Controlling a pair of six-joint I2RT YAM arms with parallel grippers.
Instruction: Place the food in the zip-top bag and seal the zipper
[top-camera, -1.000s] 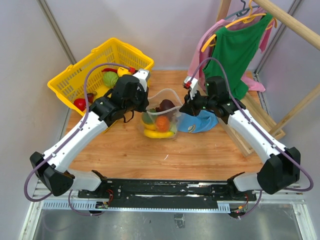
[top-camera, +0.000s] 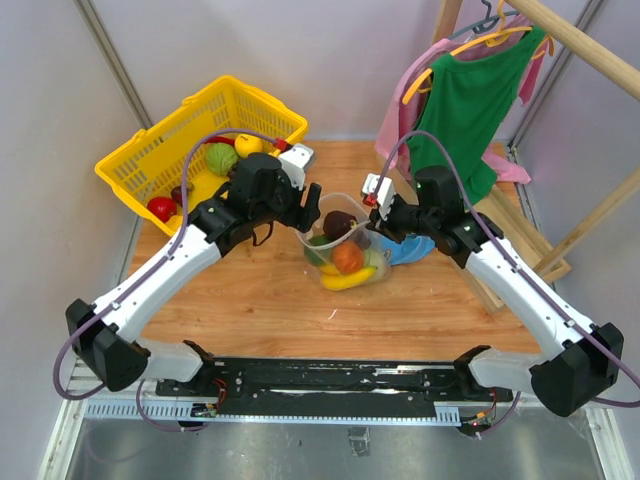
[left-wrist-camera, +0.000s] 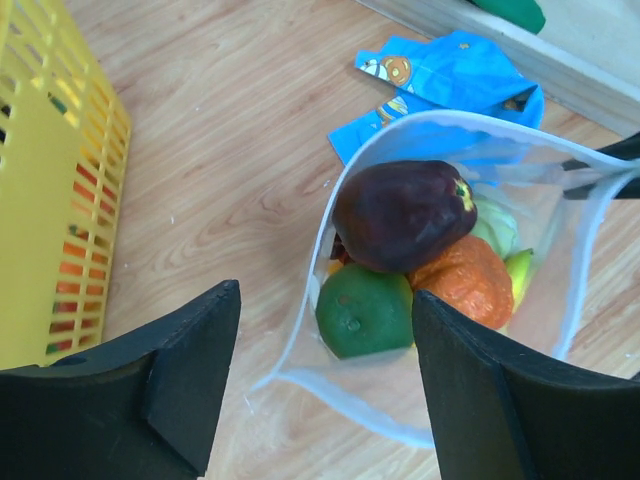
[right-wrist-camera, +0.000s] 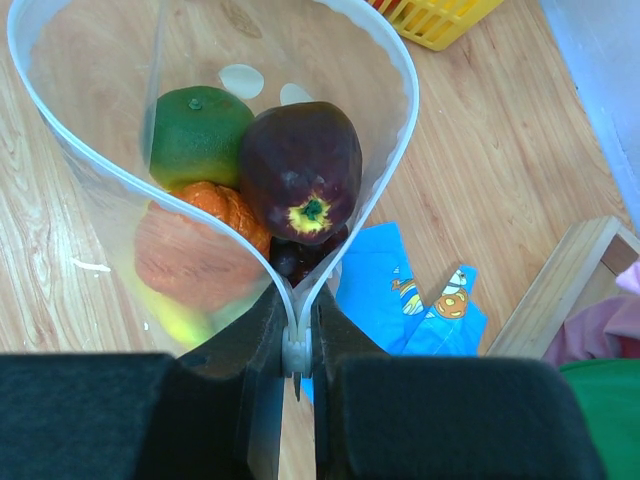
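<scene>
The clear zip top bag stands mid-table, its mouth wide, holding an eggplant, a green fruit, an orange fruit and yellow produce low down. My right gripper is shut on the bag's rim at one corner. My left gripper hangs open above the opposite side of the bag, with the bag's near edge seen between and below its fingers in the left wrist view.
A yellow basket with more produce sits back left. A blue cloth lies right of the bag. A wooden rack with hanging clothes stands on the right.
My left gripper moved off the bag's rim. The bag and my right gripper shifted right from their position about a second ago.
</scene>
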